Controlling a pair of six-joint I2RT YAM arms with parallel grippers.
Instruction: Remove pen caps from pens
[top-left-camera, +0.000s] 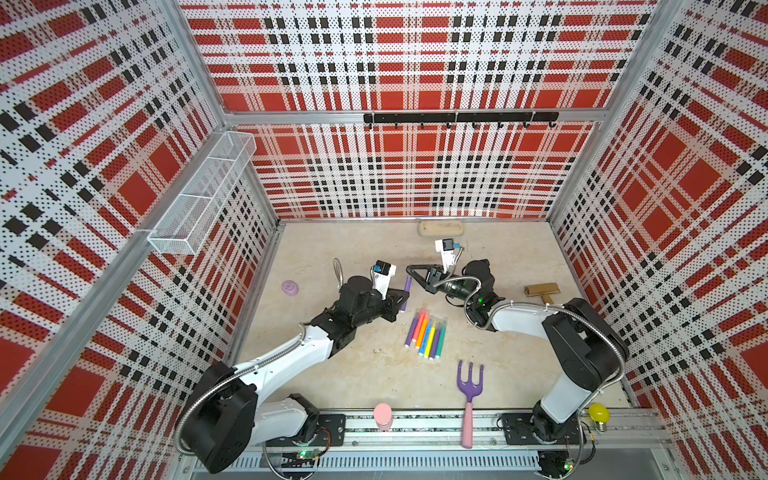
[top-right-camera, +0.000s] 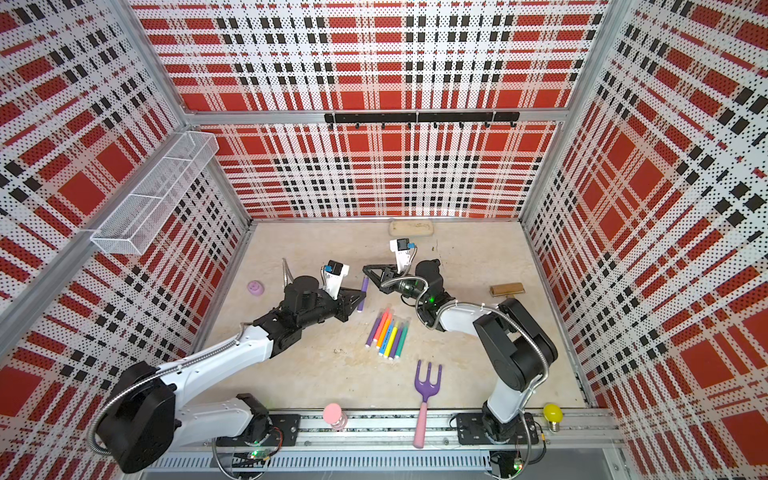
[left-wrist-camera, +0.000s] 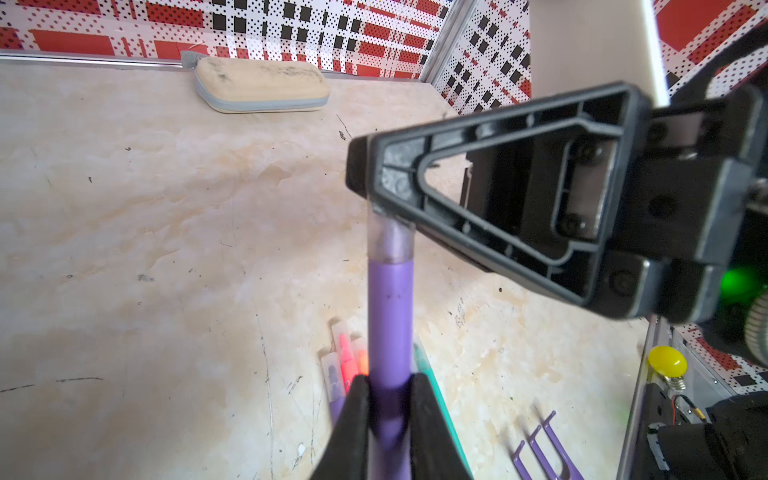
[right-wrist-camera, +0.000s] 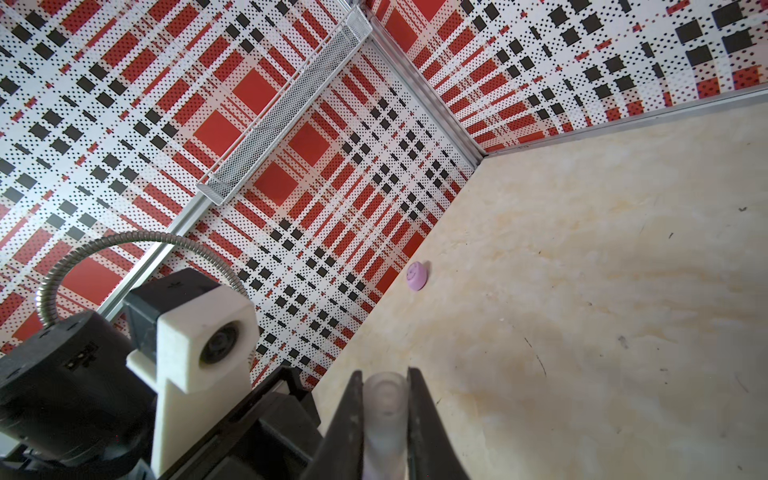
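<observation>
A purple pen (left-wrist-camera: 390, 312) stands nearly upright above the table, spanning both grippers. My right gripper is shut on its clear cap (right-wrist-camera: 385, 424), at the upper end. Lower down, the fingers (left-wrist-camera: 354, 424) of my left gripper lie close on either side of the purple barrel; whether they press on it is unclear. The cap's clear lower part shows just under the right gripper in the left wrist view, meeting the purple barrel. Several capped colour pens (top-left-camera: 428, 336) lie in a row on the table in front of the grippers.
A purple fork with a pink handle (top-left-camera: 469, 392) lies near the front edge. At the back sits a beige eraser (top-left-camera: 441, 229); a wooden block (top-left-camera: 542, 289) is at right and a lilac round item (top-left-camera: 289, 287) at left. The table's left side is mostly clear.
</observation>
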